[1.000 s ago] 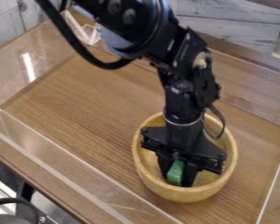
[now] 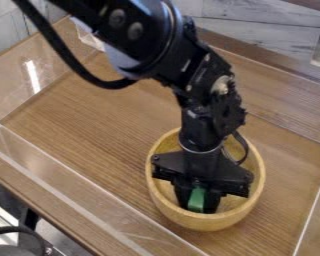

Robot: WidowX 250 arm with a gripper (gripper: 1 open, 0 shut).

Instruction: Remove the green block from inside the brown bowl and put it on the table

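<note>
The brown bowl (image 2: 168,205) stands on the table at the lower right. My gripper (image 2: 199,201) points down into it from above, its black fingers inside the rim. Between the fingertips shows part of the green block (image 2: 196,199), a small upright green patch. The fingers and gripper body cover the rest of the block. Whether the fingers press on the block or only stand around it cannot be made out.
Bare wooden table (image 2: 96,125) lies open to the left of the bowl. A clear raised edge (image 2: 56,180) runs along the table's left side. A dark cable (image 2: 19,232) is at the lower left corner.
The gripper and bowl have shifted slightly left by now. The gripper stays down in the bowl, with the green block still showing at its fingertips.
</note>
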